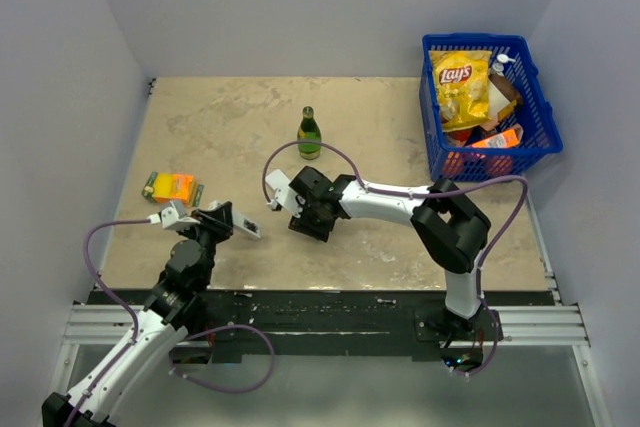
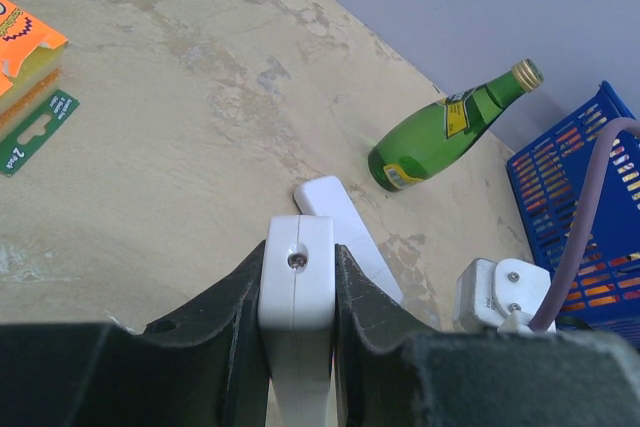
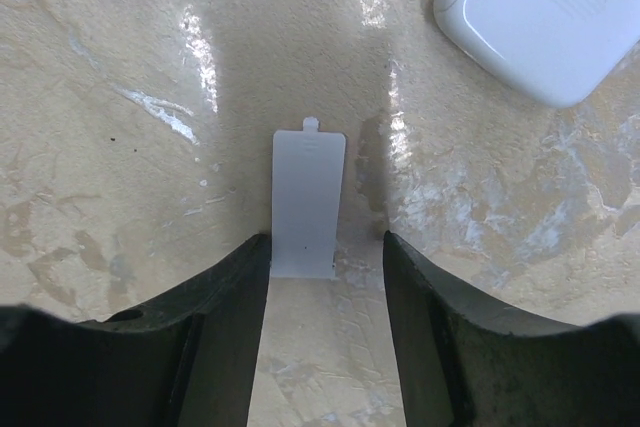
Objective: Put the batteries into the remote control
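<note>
My left gripper (image 1: 215, 222) is shut on the white remote (image 2: 298, 282) (image 1: 245, 224), held over the left-centre of the table. My right gripper (image 1: 305, 227) is low over the table, fingers parted around the near end of a small flat light-grey cover (image 3: 308, 197) with a tab at its far end. A white rounded object (image 3: 540, 22) lies beyond it to the upper right in the right wrist view. An orange-and-yellow battery pack (image 1: 175, 187) (image 2: 20, 57) with a green card lies at the left of the table.
A green bottle (image 1: 309, 137) stands behind my right gripper. A blue basket (image 1: 540, 127) full of snacks sits at the back right. The back left of the table is clear.
</note>
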